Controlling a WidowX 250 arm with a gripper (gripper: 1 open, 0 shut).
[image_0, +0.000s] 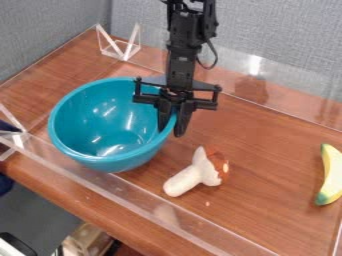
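Note:
My black gripper (173, 114) is over the right rim of a teal bowl (94, 120), with its fingers shut on that rim. The bowl sits on the left part of the wooden table, tilted slightly or level; I cannot tell exactly. A white toy with an orange-brown top (194, 174) lies on the table below and to the right of the bowl.
A yellow banana (329, 174) lies at the right edge. Clear plastic strips run along the table's near and back edges. A clear plastic bracket (118, 42) stands at the back left. The middle right of the table is free.

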